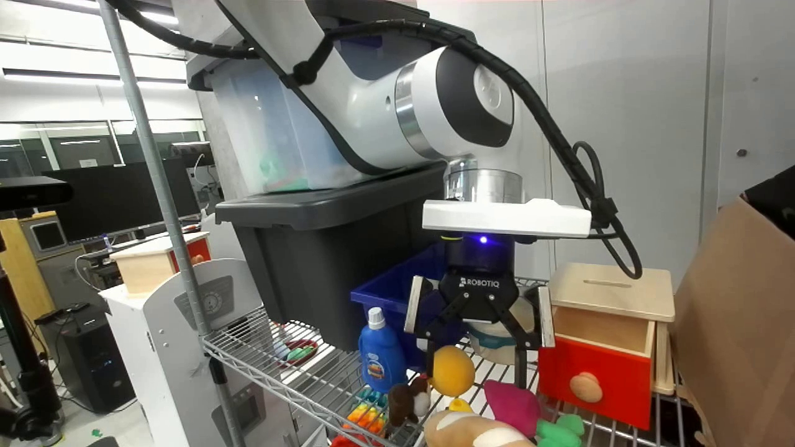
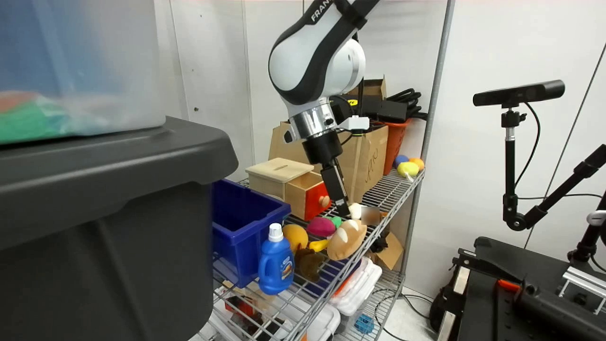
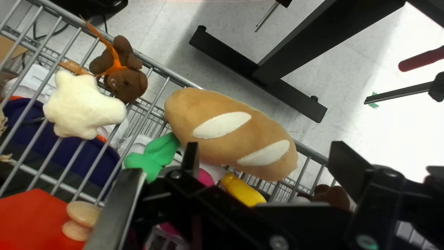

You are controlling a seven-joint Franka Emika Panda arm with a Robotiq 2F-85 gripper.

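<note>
My gripper (image 1: 475, 366) points down over the wire shelf, its fingers wide apart and nothing held between them. Below it lie soft toys: a tan bread loaf (image 3: 233, 133) with cream slashes, a magenta toy (image 1: 512, 406), a green toy (image 3: 154, 156) and a yellow one (image 3: 241, 189). An orange ball (image 1: 453, 371) appears beside the left finger in exterior view 1. Off to one side in the wrist view is a cream star-shaped plush (image 3: 81, 106). The wooden box (image 1: 611, 287) has its red-fronted drawer (image 1: 596, 380) pulled out.
A blue bin (image 2: 247, 227) and a blue detergent bottle (image 2: 276, 264) stand near the toys. Large dark tote (image 1: 328, 261) crowds one side; a cardboard box (image 1: 734, 320) borders the other. A brown plush (image 3: 125, 71) lies at the shelf edge.
</note>
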